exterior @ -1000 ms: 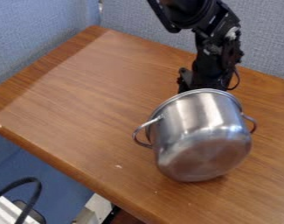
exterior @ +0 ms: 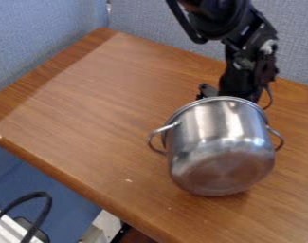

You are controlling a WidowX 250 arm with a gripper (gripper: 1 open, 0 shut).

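Observation:
A shiny steel pot [exterior: 217, 152] with two side handles lies tilted on the wooden table's right half, its bottom toward the camera. My black gripper [exterior: 233, 89] is at the pot's far upper edge, its fingertips mostly hidden behind the pot, so what it grips there cannot be seen clearly.
The left and back of the wooden table [exterior: 86, 95] are clear. Blue-grey padded walls [exterior: 29, 38] stand behind and to the left. Below the near left edge are black cables and pale hardware [exterior: 24, 228].
The arm and gripper have shifted slightly right, and the pot has moved a little right with them.

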